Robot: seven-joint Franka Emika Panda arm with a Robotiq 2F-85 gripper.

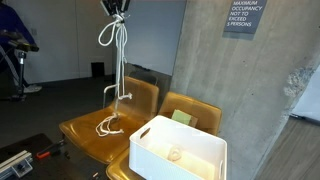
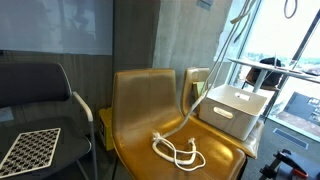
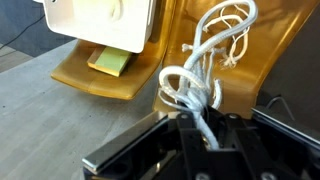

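A white rope (image 1: 120,45) hangs in a long loop from my gripper (image 1: 117,14), which is at the top edge of exterior view 1 and shut on it. In the wrist view the rope (image 3: 200,80) is bunched at the gripper and drops away below it. The rope's lower end (image 2: 180,152) lies in loose coils on the seat of a brown chair (image 2: 145,90). Exterior view 2 leaves the gripper out of frame.
Beside that chair, a white bin (image 1: 180,150) rests on a second brown chair, with a small pale ring-like item (image 1: 175,154) inside. A yellow-green block (image 1: 185,118) stands behind the bin. A dark chair (image 2: 45,125) with a patterned board is at the far left of exterior view 2.
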